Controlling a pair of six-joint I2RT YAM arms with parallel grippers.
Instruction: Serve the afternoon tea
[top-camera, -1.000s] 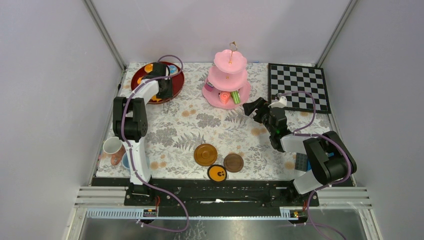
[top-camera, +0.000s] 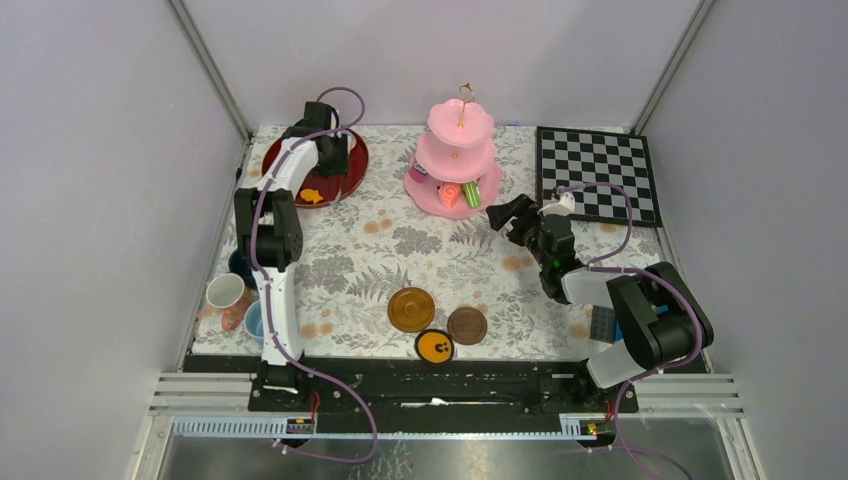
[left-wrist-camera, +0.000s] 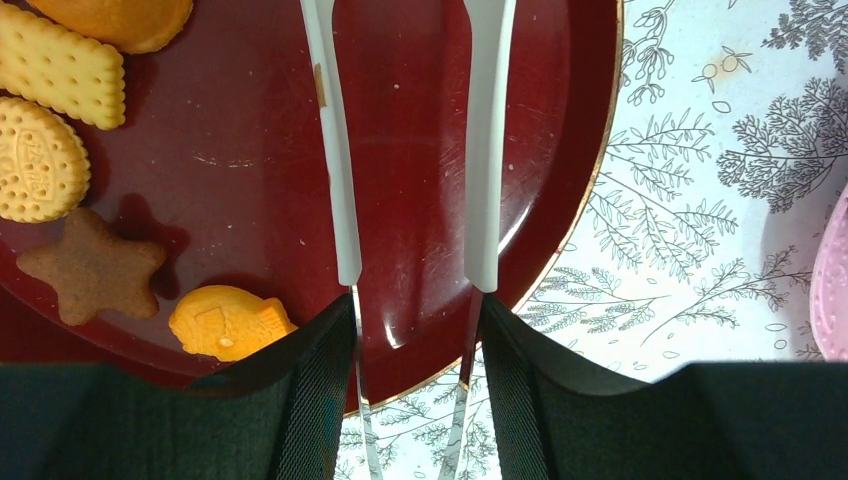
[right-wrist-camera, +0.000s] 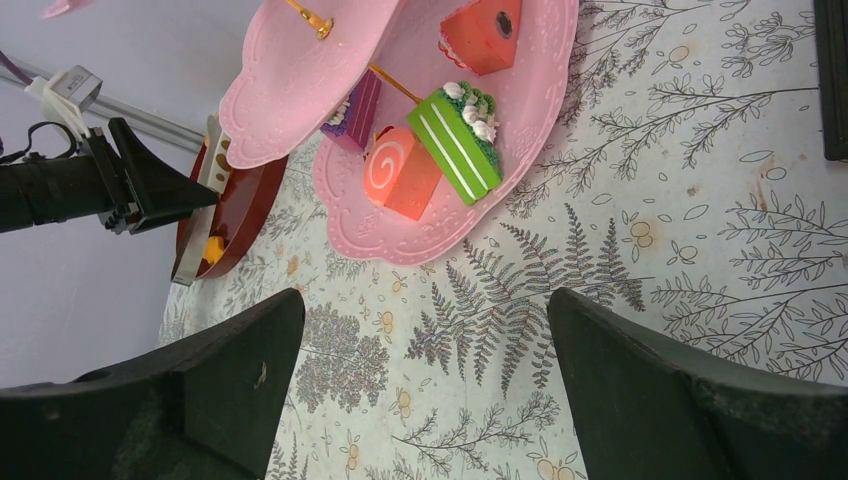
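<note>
My left gripper has its fingers against both arms of metal tongs (left-wrist-camera: 483, 190) with pale grey tips, whose arms stand apart with nothing between them. Below lies the dark red round tray (left-wrist-camera: 420, 320). In the left wrist view, the tray's left side holds a brown star biscuit (left-wrist-camera: 95, 267), an orange fish biscuit (left-wrist-camera: 228, 322), a round biscuit (left-wrist-camera: 38, 160) and a rectangular one (left-wrist-camera: 62, 66). The pink tiered stand (top-camera: 455, 157) carries cake pieces on its lowest tier, among them a green slice (right-wrist-camera: 455, 145). My right gripper is open and empty, in front of the stand.
A checkered board (top-camera: 597, 170) lies at the back right. Cups, including a white one (top-camera: 226, 291), stand at the left, partly behind my left arm. Round coasters (top-camera: 411, 309) lie near the front edge. The middle of the cloth is clear.
Over the tray, my left gripper has moved toward the back and slightly to the right, with the tongs moving along. My right arm and the stand have stayed still.
</note>
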